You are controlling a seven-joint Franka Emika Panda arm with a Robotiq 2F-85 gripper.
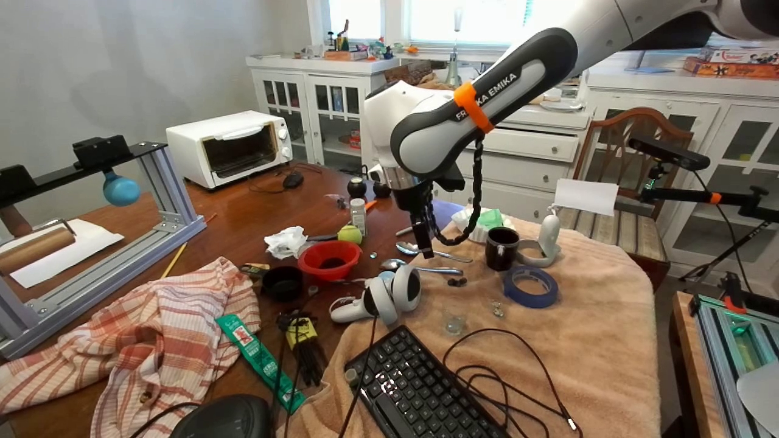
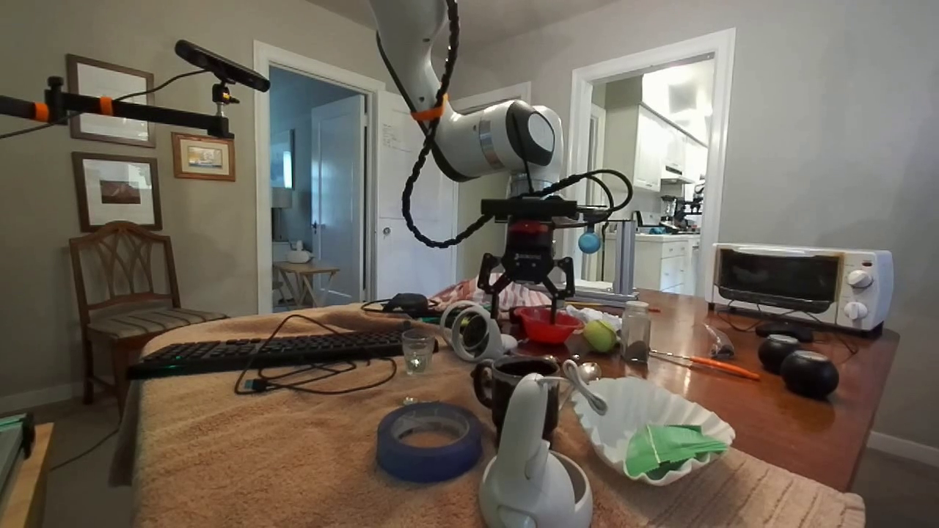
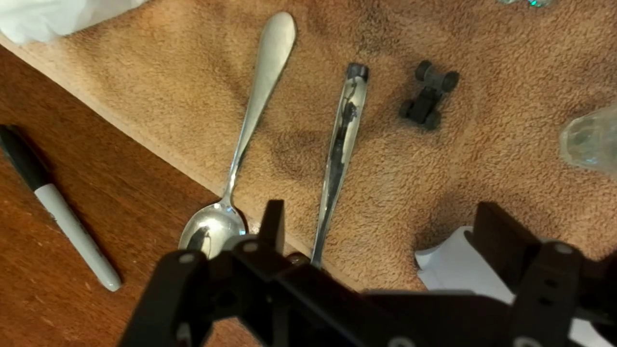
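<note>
My gripper [image 2: 525,317] points down above the table, its two fingers spread wide with nothing held between them. In the wrist view the fingertips [image 3: 274,222] frame the lower part of the picture. Below lie two metal utensils on the tan towel: a spoon [image 3: 254,110] whose bowl rests over the wood, and a second one with a shiny handle [image 3: 341,139], its far end hidden behind the gripper. A tiny black wheeled toy [image 3: 429,95] sits to the right of them. On bare wood at the left is a grey marker [image 3: 72,228] with a black cap.
Close by stand a black mug [image 1: 501,248], a white headset-type controller [image 1: 394,295], a red bowl [image 1: 329,260] and a fluted white bowl [image 2: 647,422]. Blue tape [image 1: 530,287] and a keyboard [image 1: 427,387] lie on the towel. Towel right of the tape is clear.
</note>
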